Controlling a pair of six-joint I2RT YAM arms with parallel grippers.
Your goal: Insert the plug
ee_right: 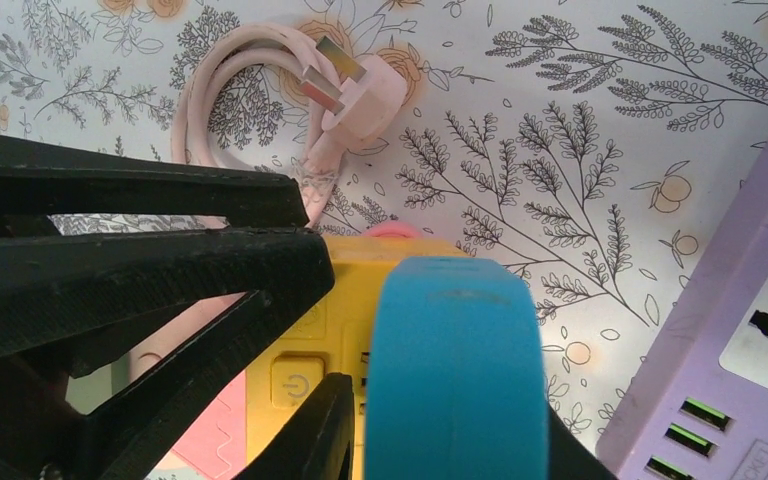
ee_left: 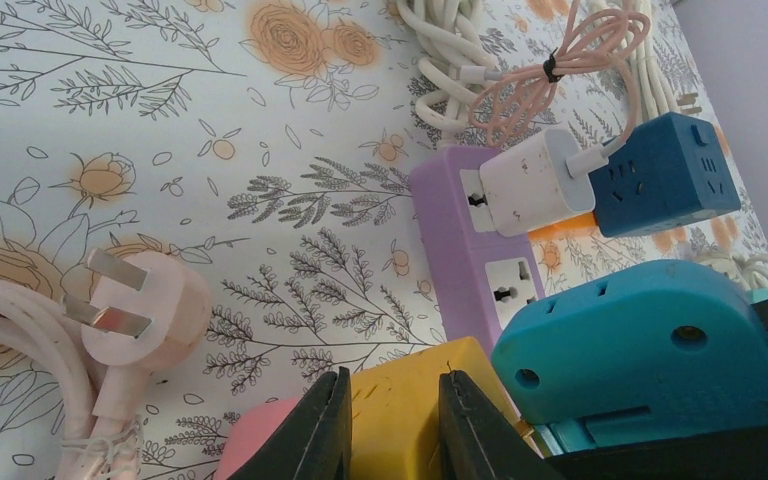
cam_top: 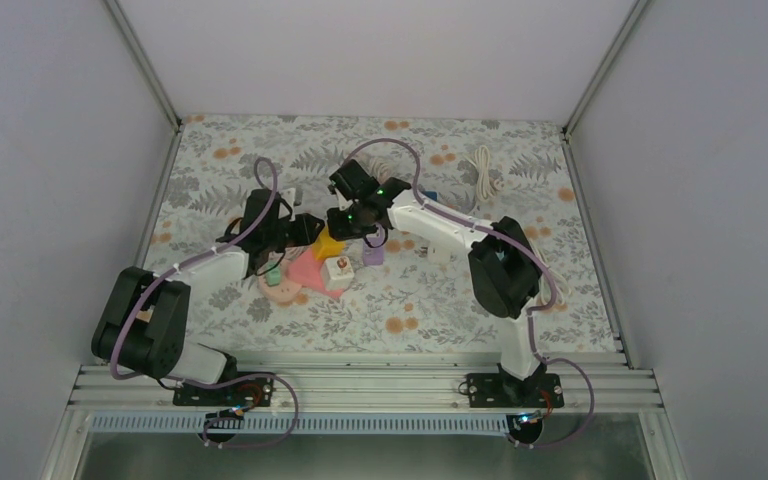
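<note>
My left gripper is shut on a yellow power strip block (ee_left: 410, 365), low at the centre of the top view. My right gripper (cam_top: 338, 220) is beside it; in the right wrist view a teal body (ee_right: 455, 370) sits at its fingers, over the yellow block (ee_right: 290, 340). Whether the two touch, and how far the right fingers are open, is unclear. A pink plug (ee_left: 150, 310) with upturned prongs lies on its coiled cord. A purple power strip (ee_left: 455, 250) holds a white charger (ee_left: 530, 185).
A blue socket cube (ee_left: 660, 175) and white cable coils (cam_top: 485, 170) lie behind and to the right. Pink pieces (cam_top: 305, 270) and a white cube (cam_top: 338, 278) sit in front of the grippers.
</note>
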